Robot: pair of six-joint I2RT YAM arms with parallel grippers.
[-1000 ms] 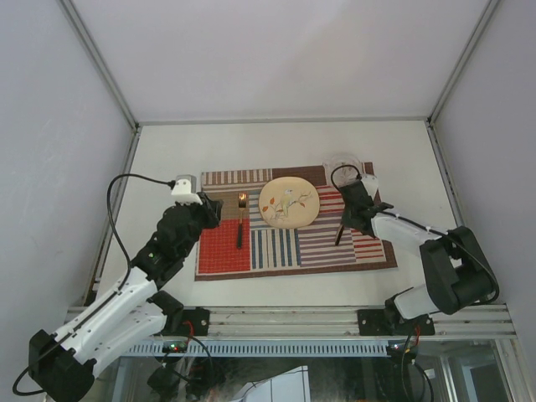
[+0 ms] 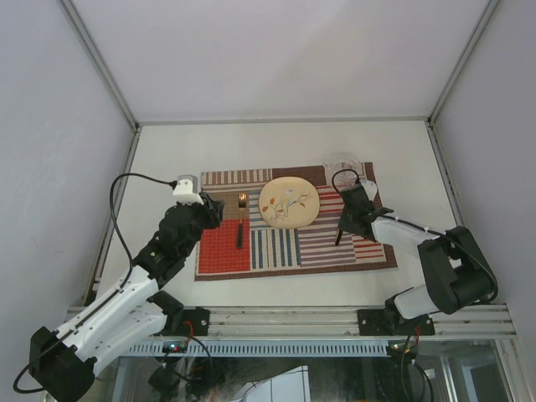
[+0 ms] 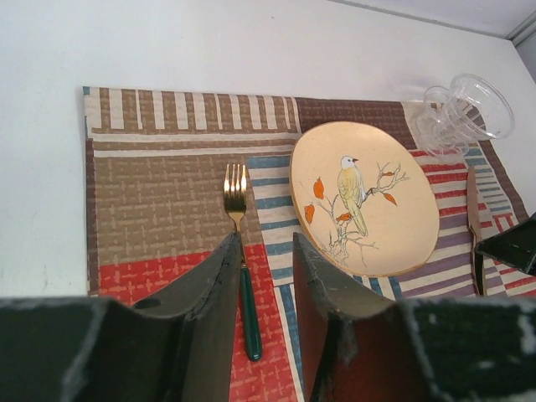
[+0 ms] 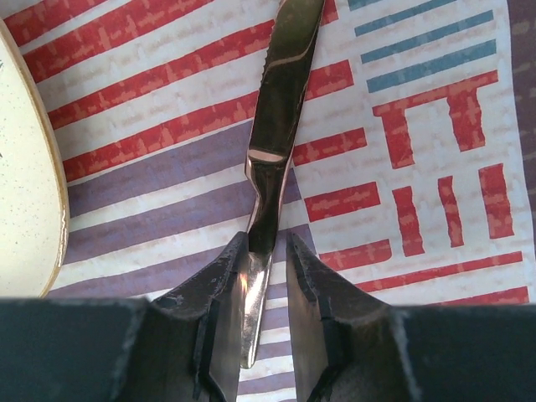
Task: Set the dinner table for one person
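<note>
The round bird plate (image 2: pixel 289 203) lies on the patterned placemat (image 2: pixel 276 251). A gold-topped fork (image 3: pixel 235 197) with a dark green handle lies to its left. To the plate's right a knife (image 4: pixel 285 84) lies on the mat, with my right gripper low over its handle end, fingers slightly apart, one at the handle's edge; whether they touch it I cannot tell. My left gripper hangs above the mat's left part near the fork, fingers part open, nothing seen held.
Clear glassware (image 3: pixel 469 113) stands at the mat's back right corner, behind my right gripper. The white table (image 2: pixel 251 142) is bare around the mat. Walls enclose it at back and sides.
My right arm has shifted very slightly over the knife; the left arm and the tableware look unchanged.
</note>
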